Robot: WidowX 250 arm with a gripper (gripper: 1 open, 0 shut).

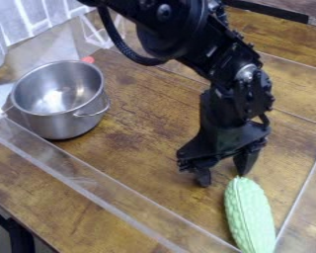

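The black robot gripper [223, 170] hangs low over the wooden table, its fingers spread apart with no object visible between them. Just in front of it and to the right, a pale green corn-shaped object [249, 217] lies lengthwise on the table, near the bottom edge of the view. A steel pot [59, 104] with a wire handle sits at the left.
Clear plastic edging [121, 196] runs diagonally across the front left of the table [141, 138]. A white curtain [36, 25] hangs at the top left, with a small red item [88, 59] behind the pot. The middle of the table is bare.
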